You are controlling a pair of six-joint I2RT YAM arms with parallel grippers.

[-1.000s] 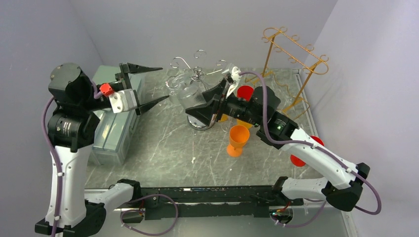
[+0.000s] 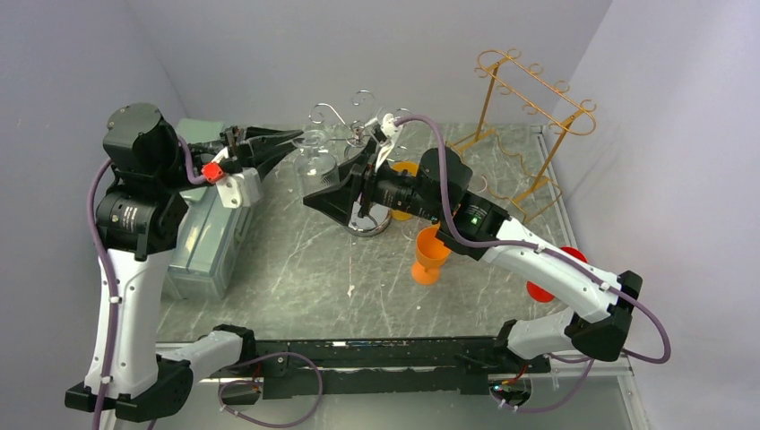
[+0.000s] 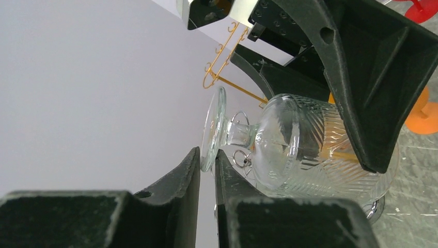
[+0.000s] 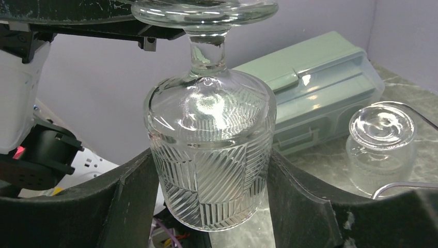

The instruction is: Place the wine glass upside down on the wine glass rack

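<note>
A clear wine glass (image 2: 315, 172) with a ribbed bowl is held in the air between both arms, its foot end towards my left arm. My left gripper is shut on the edge of the glass's foot. My right gripper (image 2: 334, 182) has its fingers (image 4: 129, 191) on either side of the bowl; whether they press on it is unclear. In the right wrist view the glass's foot is uppermost and its bowl points down. A silver rack (image 2: 361, 93) with curled arms stands just behind, partly hidden by my right gripper.
Another clear glass (image 4: 382, 126) hangs foot up by a silver arm. A gold rack (image 2: 502, 82) stands at the right; a green case (image 2: 202, 255) lies at the left. Orange (image 2: 431, 253) and red cups (image 2: 539, 292) occupy the right side. The front middle table is clear.
My left gripper was open beside the foot a second ago; its fingers have closed on it. My right arm and the glass have shifted left.
</note>
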